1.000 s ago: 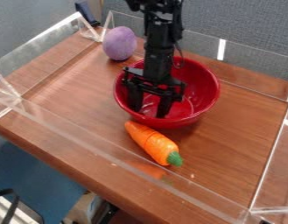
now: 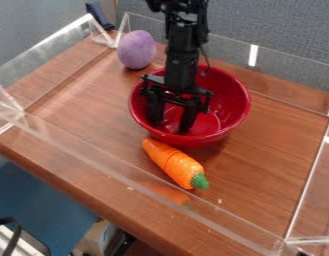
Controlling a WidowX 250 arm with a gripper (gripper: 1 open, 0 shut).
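My black gripper reaches down from the top into a red bowl in the middle of the wooden table. Its two fingers stand apart inside the bowl; whether anything lies between them is hard to tell. An orange carrot with a green top lies in front of the bowl, apart from it. A purple round object, like an eggplant or cabbage, sits behind the bowl to the left.
Low clear walls edge the table on several sides. Bare wood is free to the left of the bowl and to the right of the carrot.
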